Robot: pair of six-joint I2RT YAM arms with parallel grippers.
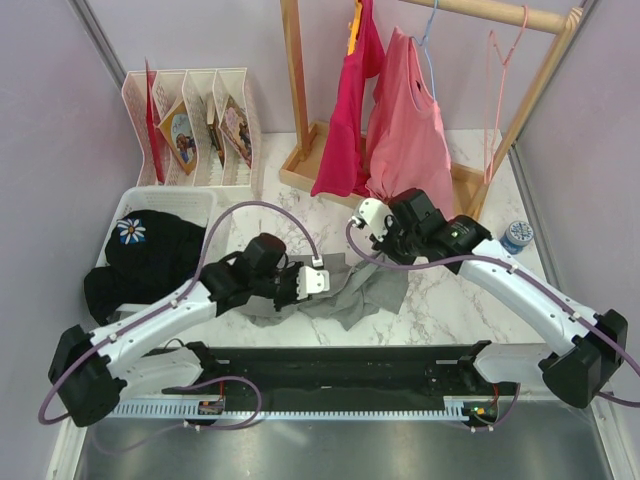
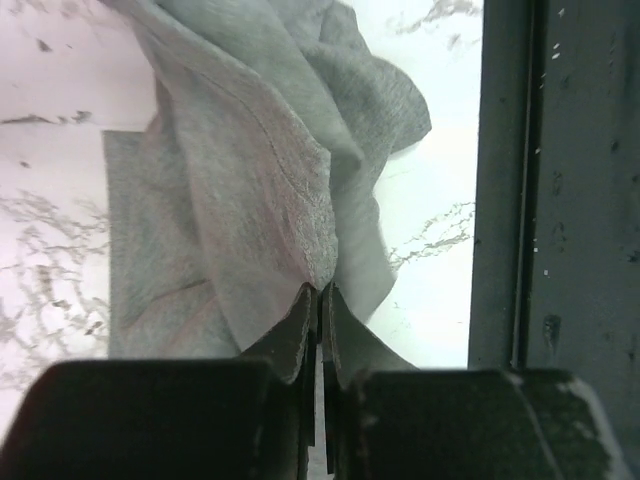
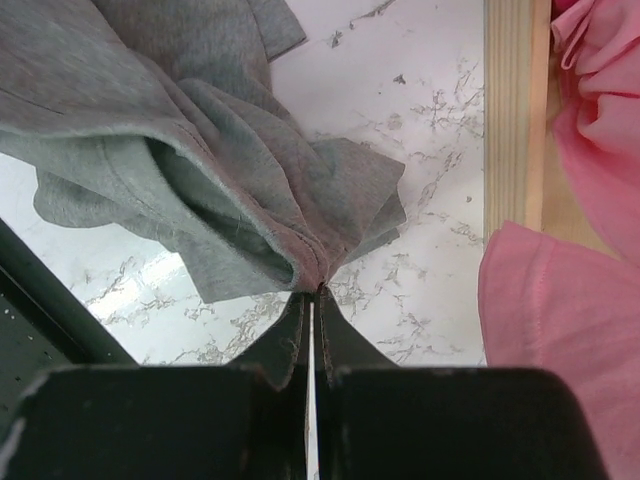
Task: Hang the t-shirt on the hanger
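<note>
A grey T-shirt (image 1: pixel 365 295) lies crumpled on the white marble surface, partly raised between my two grippers. My left gripper is shut on a fold of it, as the left wrist view shows, over the middle of the shirt. My right gripper is also shut on the shirt, at a bunched fold toward the right end. An empty pink hanger (image 1: pixel 496 50) hangs at the right of the wooden rail (image 1: pixel 470 8), next to a red garment (image 1: pixel 345 120) and a pink garment (image 1: pixel 405 120) on hangers.
A white basket (image 1: pixel 205 215) with black cloth stands at the left, a white divider rack (image 1: pixel 240 180) with books behind it. A wooden tray (image 1: pixel 300 170) lies under the garments. A blue-lidded jar (image 1: pixel 517 233) is at the right. The front marble strip is mostly clear.
</note>
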